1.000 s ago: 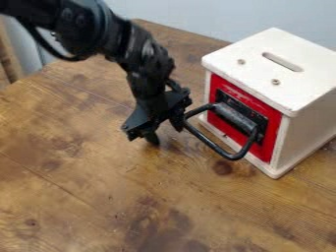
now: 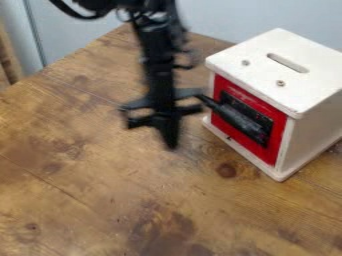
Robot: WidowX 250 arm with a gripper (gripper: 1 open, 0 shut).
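My black gripper (image 2: 166, 125) hangs blurred just left of a white wooden box (image 2: 291, 85) with a red front panel (image 2: 259, 150). A black bar (image 2: 238, 117) crosses the dark centre of that panel. The blur hides how my fingers stand; they look close together, and nothing shows held between them.
The box stands at the right on a worn wooden table (image 2: 80, 190). The left and front of the table are clear. A pale wall (image 2: 214, 18) is behind.
My arm has risen and drawn back into a more upright pose. The black loop handle that jutted from the red panel now no longer sticks out toward the front.
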